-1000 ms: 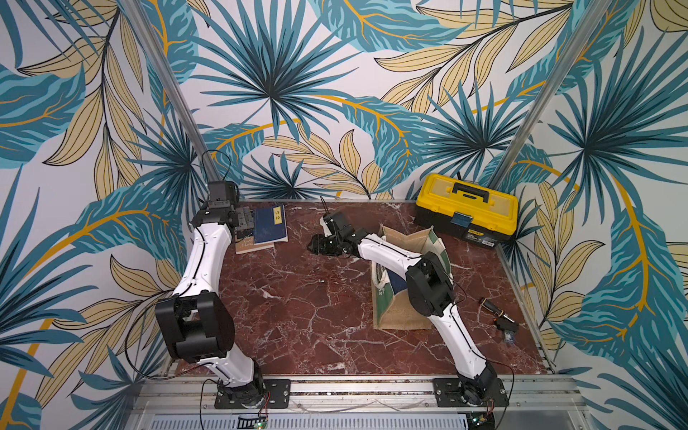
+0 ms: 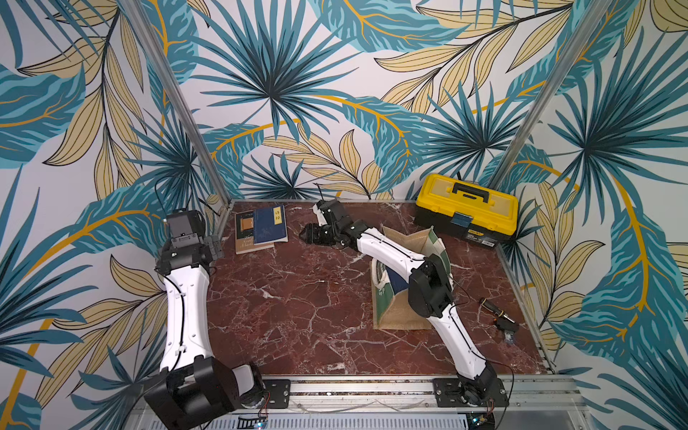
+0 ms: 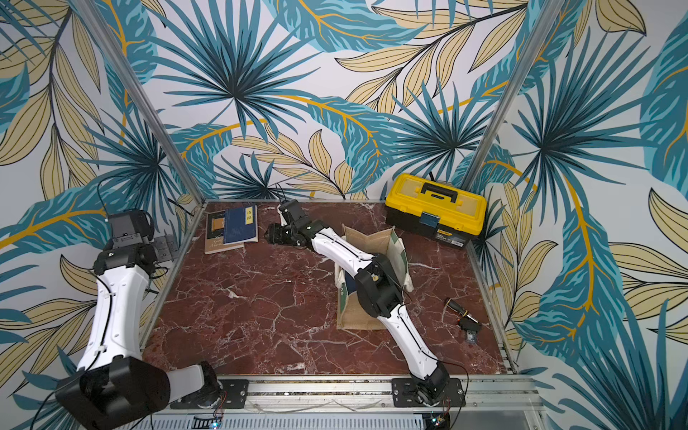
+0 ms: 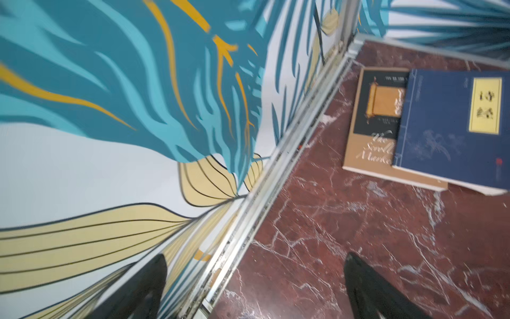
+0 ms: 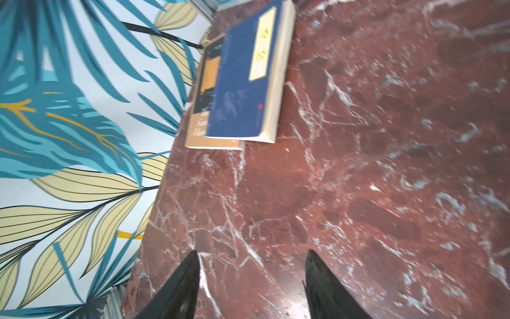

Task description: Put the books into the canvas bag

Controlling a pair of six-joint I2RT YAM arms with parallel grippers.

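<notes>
Two books lie overlapping at the back left: a blue book [image 2: 268, 223] with a yellow label, on a tan book [image 2: 245, 240]. The canvas bag [image 2: 397, 308] lies open right of centre, partly hidden under my right arm; something dark blue is inside it. My left gripper [image 2: 209, 247] is raised at the left edge, open and empty; in its wrist view the books are at upper right. My right gripper is open and empty above the table, near the books' right side, with bare marble between its fingers.
A yellow toolbox [image 2: 466, 204] stands at the back right. A tool [image 2: 498, 311] lies at the right edge. The table's left and middle [image 2: 286, 315] are otherwise clear.
My left arm has swung left and toward the front, away from the books. My right gripper has shifted slightly left and back, toward the books.
</notes>
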